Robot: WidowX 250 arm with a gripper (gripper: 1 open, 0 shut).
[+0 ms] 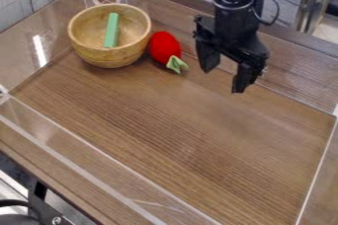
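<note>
The black robot gripper (222,63) hangs over the right-middle of the wooden table, pointing down; whether it is open or shut is hard to tell. Left of it lies a red object (164,47) with a light green end. A wooden bowl (85,47) at the upper left holds a light green elongated object (114,30).
The table (169,150) is clear across the front and right. A pale wall and ledge edge run along the back, and dark cables show at the lower left corner.
</note>
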